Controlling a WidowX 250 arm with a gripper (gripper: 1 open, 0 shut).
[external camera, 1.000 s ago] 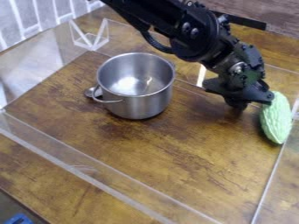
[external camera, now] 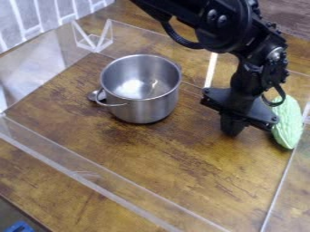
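My black gripper (external camera: 235,121) hangs low over the wooden table at the right, just left of a pale green cabbage (external camera: 287,124) that lies at the table's right side, partly behind it. The gripper looks shut, with nothing visible between its fingers, though its tips are dark and hard to make out. A steel pot (external camera: 141,104) with side handles stands to the left of the gripper, apart from it.
Clear plastic edging (external camera: 85,149) runs along the left and front of the wooden table (external camera: 145,172). The front middle of the table is bare. A small blue object (external camera: 17,227) shows at the bottom-left corner.
The gripper and arm have come down and toward the front, lower in the view, beside the cabbage. The pot has not moved.
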